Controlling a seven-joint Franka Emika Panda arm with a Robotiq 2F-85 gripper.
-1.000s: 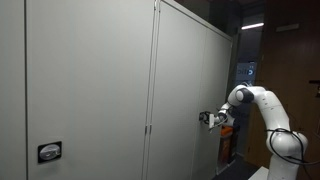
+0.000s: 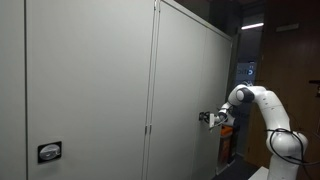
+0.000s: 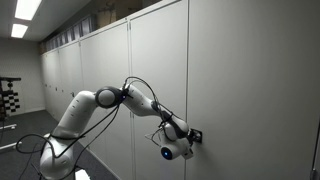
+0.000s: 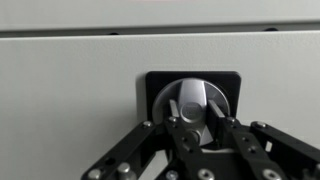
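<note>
In the wrist view a round silver knob sits in a black square plate on the pale grey cabinet door. The knob's raised grip points toward the door's edge seam. My gripper is shut on that grip, with one dark finger on each side. Part of the knob's near side is hidden behind the fingers. From the side, the gripper meets the dark plate on the door front. The far exterior view shows the arm reaching the same spot from the right.
Tall grey cabinet doors form a flat wall, closed as far as shows. A second latch is on a door farther left. Dark cables loop along the arm. A brown wooden panel stands behind the robot.
</note>
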